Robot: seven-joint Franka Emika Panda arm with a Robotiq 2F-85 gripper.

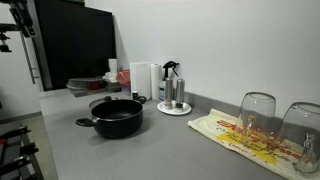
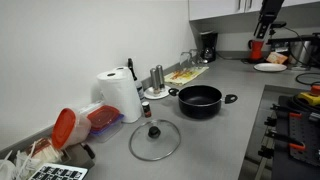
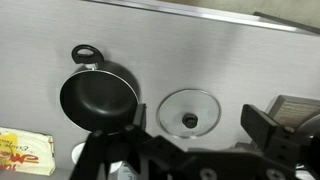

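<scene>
A black pot (image 1: 117, 117) with two handles stands on the grey counter, empty as far as its inside (image 3: 98, 97) shows in the wrist view. Apart from it lies a round glass lid (image 2: 152, 139) with a black knob (image 3: 190, 120). My gripper is open high above the counter, its two fingers far apart and nothing held. Seen from above, the lid lies within the gap between the fingers, well below them, while the pot is off to the left.
Two upturned glass jars (image 1: 255, 113) stand on a patterned cloth (image 1: 218, 127). Tall grinders (image 1: 179, 94) share a white plate (image 1: 174, 108) near a paper towel roll (image 2: 120, 94). A drying rack (image 2: 45, 157) and red container (image 2: 69, 126) crowd one end. Counter in front of the pot is clear.
</scene>
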